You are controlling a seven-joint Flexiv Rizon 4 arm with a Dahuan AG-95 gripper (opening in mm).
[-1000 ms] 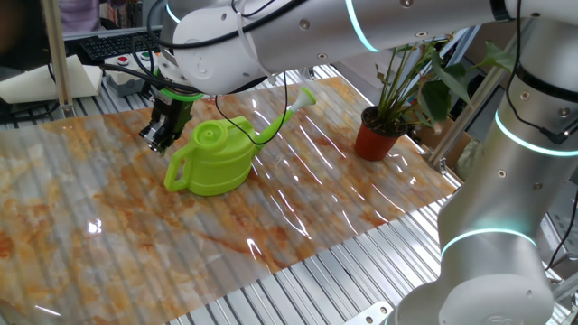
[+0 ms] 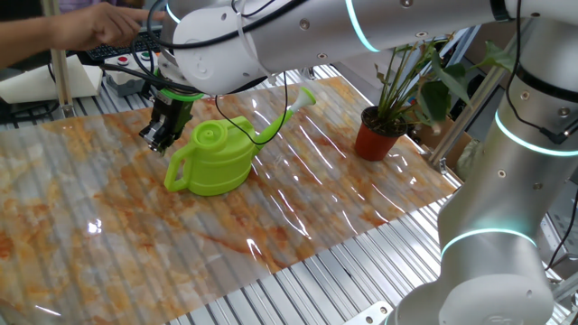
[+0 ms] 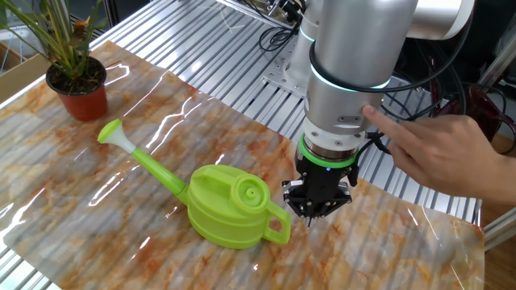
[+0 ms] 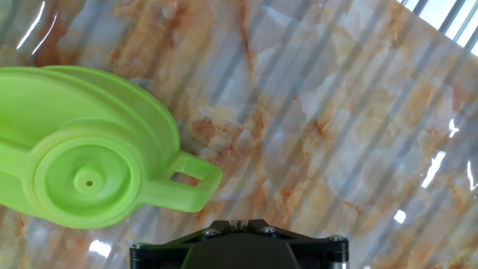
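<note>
A light green watering can [image 2: 217,158] stands upright on the marbled sheet. Its spout [image 3: 161,173] points towards the potted plant, and its handle [image 4: 196,179] is on the side nearer my gripper. Black and bare, my gripper [image 3: 310,217] hangs pointing down just beyond that handle, apart from the can. Its fingertips meet at the bottom edge of the wrist view, where the gripper looks shut with nothing visible between the fingers. Only part of the can shows in the wrist view; the spout lies outside it.
A plant in a red-brown pot [image 2: 375,135] stands near the sheet's edge, off the spout's end. Someone's hand [image 3: 439,153] reaches in and touches my arm at the wrist. A thin black cable [image 2: 262,143] hangs across the can's view. Much of the marbled sheet [image 2: 81,226] is clear.
A person's hand and forearm have come in from the left towards my arm. My arm, the gripper, the can and the plant have not visibly moved.
</note>
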